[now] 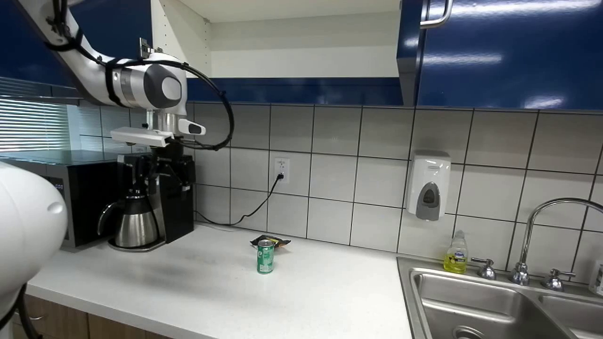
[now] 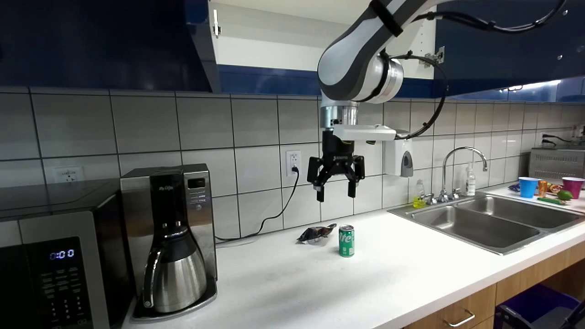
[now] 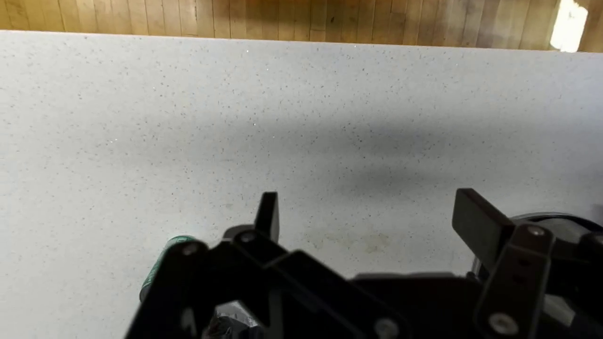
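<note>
My gripper point(image 2: 335, 197) hangs open above the counter, fingers pointing down, nothing between them. In the wrist view the two fingertips stand wide apart over bare counter, one finger point(image 3: 268, 217) on the left and the other on the right. A green soda can point(image 2: 346, 241) stands upright on the white counter, lower than my gripper and apart from it. Behind the can lies a dark, crumpled snack packet point(image 1: 270, 242). In the wrist view my left finger linkage partly covers the can point(image 3: 159, 265) and most of the packet.
A coffee maker point(image 2: 164, 186) with a steel carafe point(image 2: 174, 274) stands beside the microwave point(image 2: 60, 257). The sink point(image 1: 475, 299) lies at the counter's other end, with a yellow soap bottle point(image 1: 456, 254) behind it. Open counter point(image 1: 316, 299) spreads in between. An open cabinet point(image 1: 305, 45) hangs above.
</note>
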